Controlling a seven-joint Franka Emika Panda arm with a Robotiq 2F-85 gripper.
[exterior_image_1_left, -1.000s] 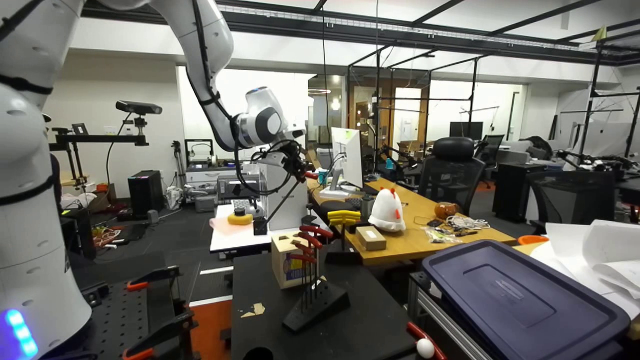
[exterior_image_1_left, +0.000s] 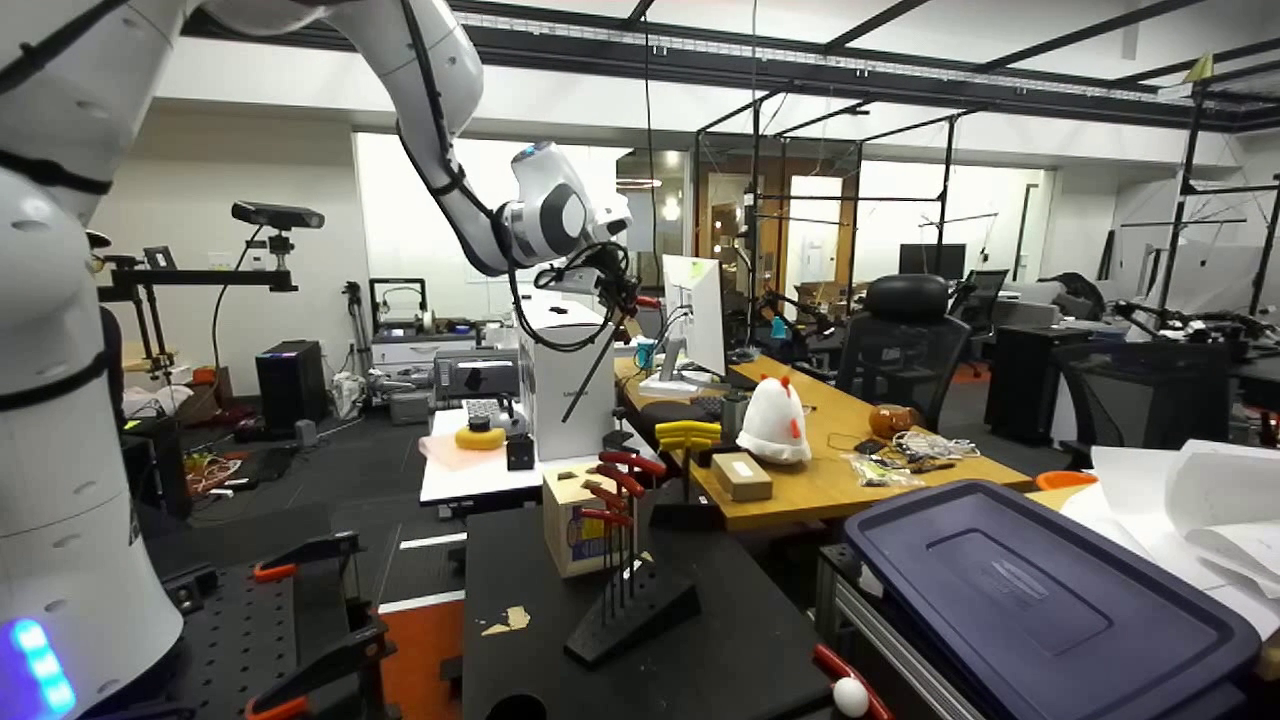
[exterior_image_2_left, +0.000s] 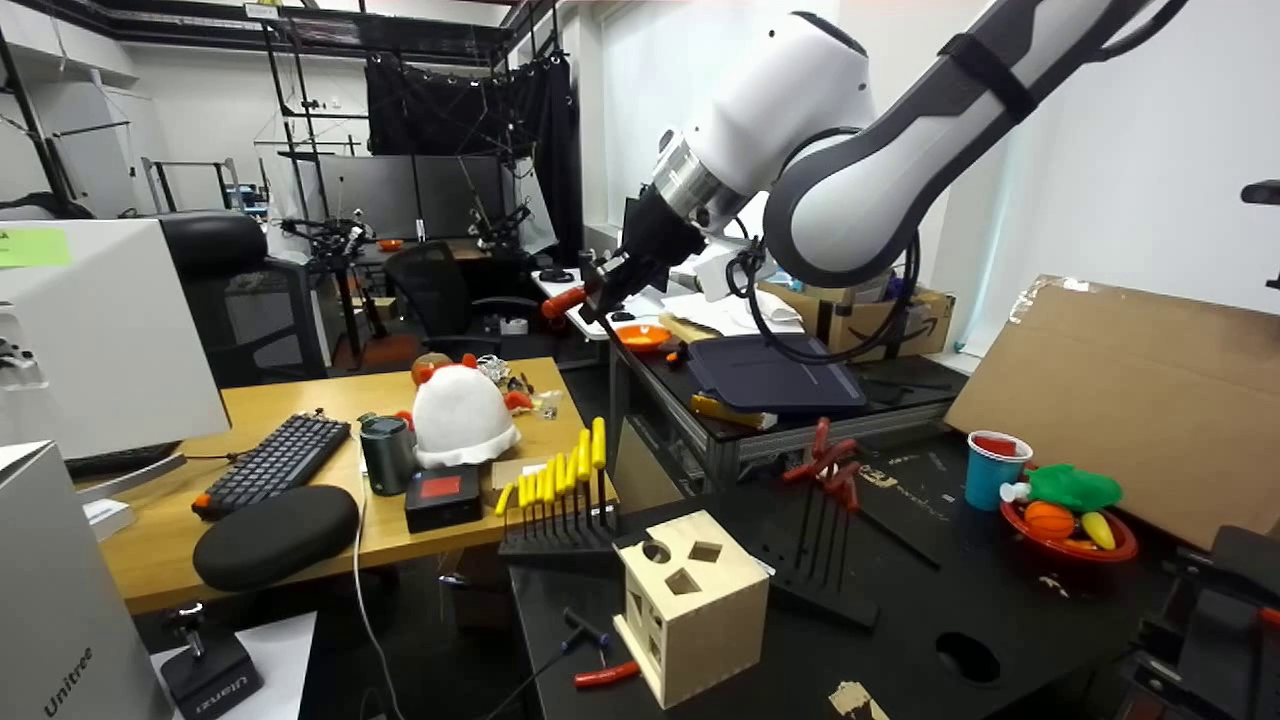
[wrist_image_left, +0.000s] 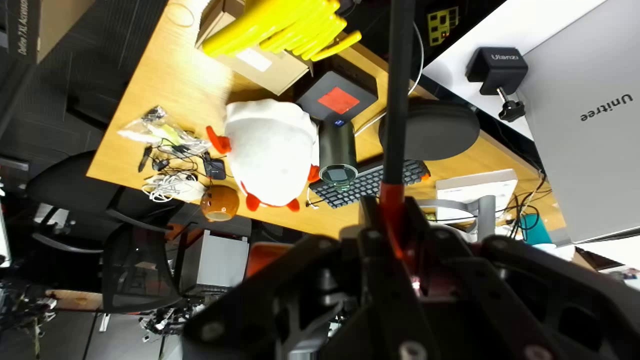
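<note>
A red-handled hex key is held by my gripper, whose fingers are closed around its red handle (wrist_image_left: 393, 201). Its long black shaft (wrist_image_left: 397, 102) stretches away from the fingers in the wrist view. In exterior view 1 that shaft (exterior_image_1_left: 587, 382) slants down and to the left, free in the air above the table. Red-handled hex keys (exterior_image_1_left: 618, 486) stand in a black wedge-shaped holder (exterior_image_1_left: 633, 618) on the black table, well below my gripper. Exterior view 2 shows the held key's red handle (exterior_image_2_left: 563, 302) sticking out beside the gripper (exterior_image_2_left: 603, 288).
Yellow-handled hex keys (exterior_image_2_left: 555, 478) stand in another holder beside a wooden shape-sorter box (exterior_image_2_left: 696, 600). A white plush toy (exterior_image_1_left: 775, 422) and a monitor (exterior_image_1_left: 696, 306) occupy the wooden desk. A dark lidded bin (exterior_image_1_left: 1032, 600) lies to the right. The black table's front is mostly clear.
My arm has risen and shifted right in exterior view 1, carrying the hex key with it. The key's shaft now hangs more steeply. The holder and box have not moved.
</note>
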